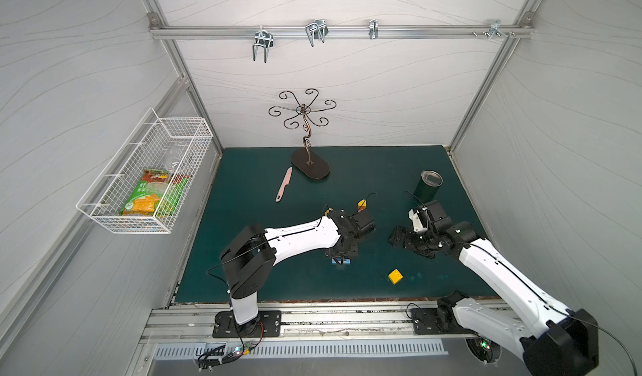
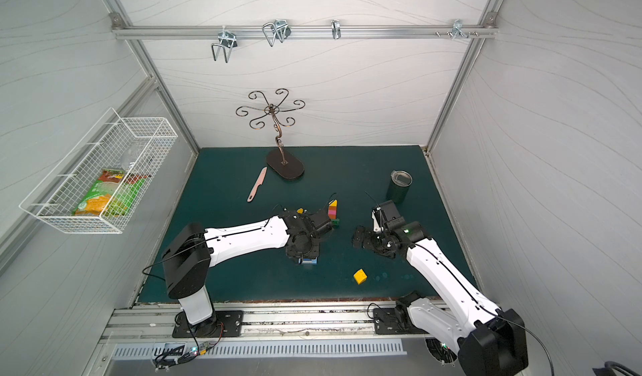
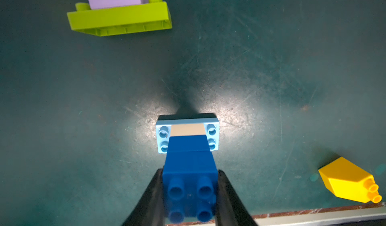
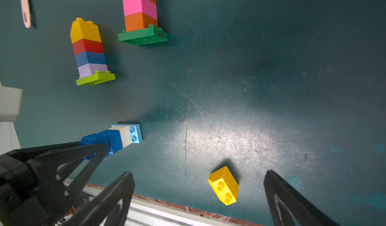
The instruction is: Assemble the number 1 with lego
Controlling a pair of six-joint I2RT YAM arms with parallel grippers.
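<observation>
A stack rises from a light blue plate [image 3: 163,139] on the table. On that plate sits a cream brick [image 3: 187,129], with blue bricks above it. My left gripper is shut on the topmost blue brick [image 3: 189,161], one finger on each side, studs facing the camera. A yellow sloped brick [image 4: 224,185] lies loose near the front edge. Over the table to the right, my right gripper stands open with nothing between its fingers; the yellow brick shows lower down between them. In the top views the left arm covers most of the stack.
Behind stand two finished-looking columns, one on a lime base [image 4: 96,78], one on a green base [image 4: 144,35]. Farther back are a pink knife [image 1: 284,184], a metal stand [image 1: 311,164] and a dark can [image 1: 428,186]. The table's right middle is clear.
</observation>
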